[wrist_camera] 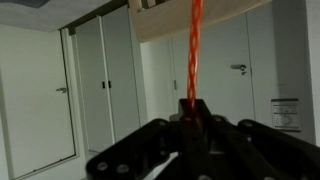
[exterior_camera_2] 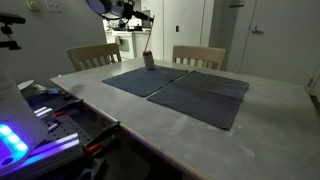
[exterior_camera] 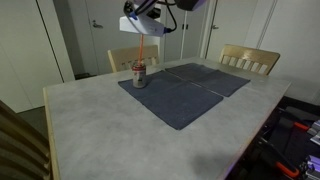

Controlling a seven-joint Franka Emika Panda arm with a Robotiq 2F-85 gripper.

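A thin orange-red stick [wrist_camera: 193, 55] rises from between the fingers of my gripper in the wrist view, with pale stripes along it. In the first exterior view the gripper [exterior_camera: 140, 30] is high above the table, shut on the stick's upper part. The stick [exterior_camera: 140, 50] runs down nearly upright to a small cup or can [exterior_camera: 139, 78] on the dark mat. The second exterior view shows the stick [exterior_camera_2: 149, 38] slightly tilted above the cup [exterior_camera_2: 149, 61]. Whether its lower end is inside the cup or just over it, I cannot tell.
Dark mats [exterior_camera: 178, 103] cover part of the white table [exterior_camera: 90, 130]; its near left side is bare. Wooden chairs [exterior_camera: 248, 58] stand around it, one behind the cup [exterior_camera_2: 199, 56] in the first exterior view. Grey doors are in the background.
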